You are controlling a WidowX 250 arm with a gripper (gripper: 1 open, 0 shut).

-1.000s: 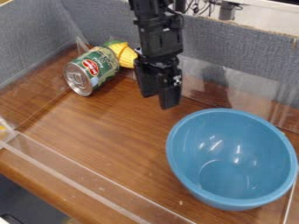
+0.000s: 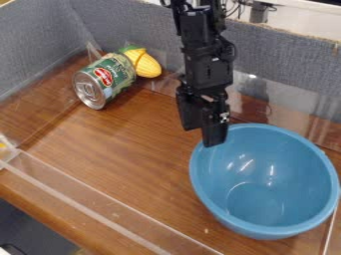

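Observation:
The black gripper [image 2: 210, 124] points down just over the back left rim of a large blue bowl [image 2: 264, 187]; whether anything is between its fingers is hard to see. A green food tin with a red logo [image 2: 104, 82] lies on its side at the back left, with a yellow object [image 2: 143, 61], perhaps a toy corn, beside it.
The wooden surface [image 2: 114, 164] is clear in the middle and front left. Grey padded walls [image 2: 293, 90] and clear plastic edging bound it, with the back wall close behind the arm.
The gripper has moved right and lower, to the bowl's rim. The can, yellow object and bowl look unmoved.

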